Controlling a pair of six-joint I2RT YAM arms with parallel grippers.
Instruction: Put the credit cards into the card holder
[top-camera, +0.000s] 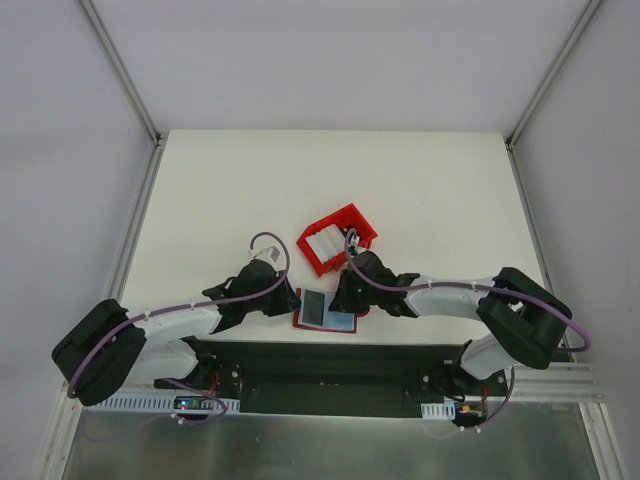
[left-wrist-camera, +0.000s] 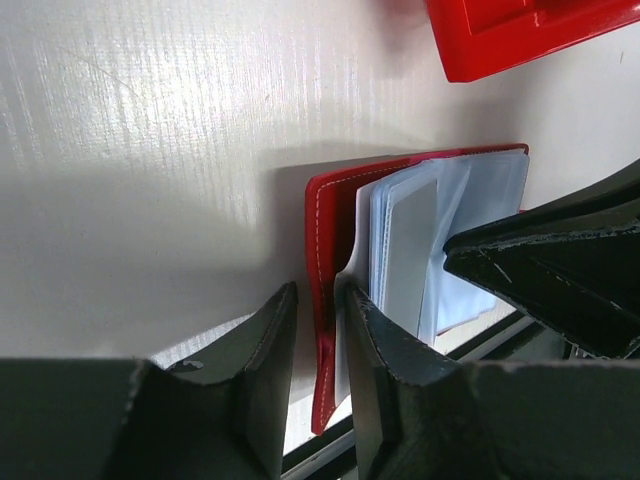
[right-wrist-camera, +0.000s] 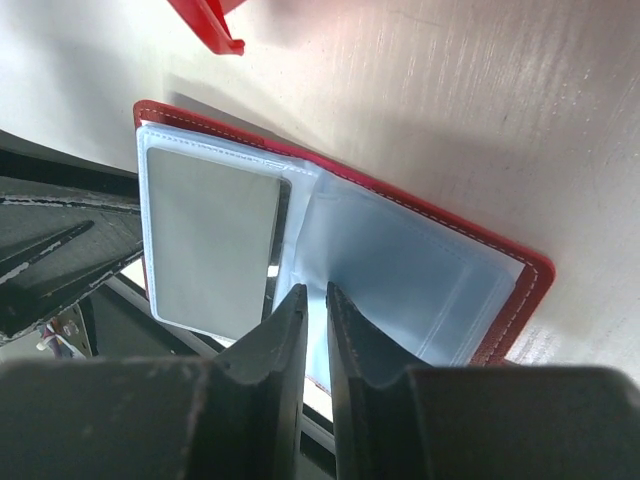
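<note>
The card holder (top-camera: 325, 310), red with clear sleeves, lies open at the table's front edge; a grey card (right-wrist-camera: 208, 240) sits in its left sleeve. My left gripper is open at the holder's left edge, which stands between its fingers in the left wrist view. My right gripper is over the clear right sleeve, its fingertips a small gap apart, no card visible between them. A red tray (top-camera: 350, 216) behind the holder holds white cards (top-camera: 325, 240).
The back and sides of the white table (top-camera: 230, 180) are clear. A dark gap runs along the front edge.
</note>
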